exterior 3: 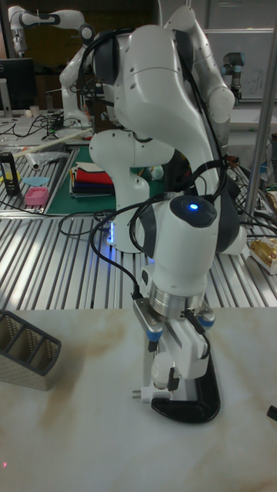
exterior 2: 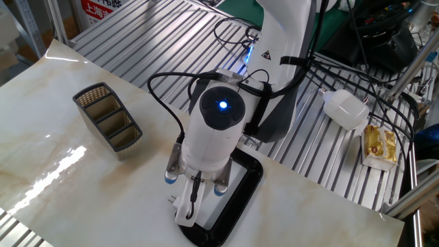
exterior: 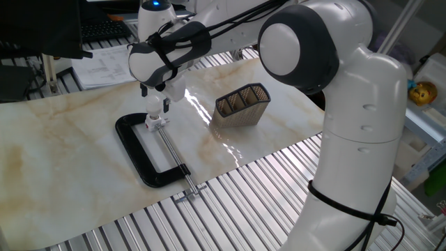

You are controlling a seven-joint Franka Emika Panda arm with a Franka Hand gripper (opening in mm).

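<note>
A black C-shaped clamp [exterior: 139, 155] with a metal screw bar lies flat on the marbled sheet. Over one end of it hangs my gripper [exterior: 155, 100], pointing down. Dark fingertips [exterior: 166, 105] show on either side of a pale rounded shape there; whether the fingers grip it I cannot tell. Just below is a small white plug-like piece [exterior 3: 148, 394], its two prongs pointing sideways beside the clamp's frame [exterior 3: 192, 410]. From above, the arm's wrist [exterior 2: 208, 144] hides part of the clamp, and a white piece [exterior 2: 184, 215] shows at its edge.
A brown mesh organiser [exterior: 242, 108] with several compartments stands apart on the sheet. Slatted metal table [exterior: 230, 206] borders the sheet. A white lamp-like object [exterior 2: 345, 110] and a gold-topped box [exterior 2: 379, 146] sit on the slats. Much of the marbled sheet [exterior: 63, 188] is clear.
</note>
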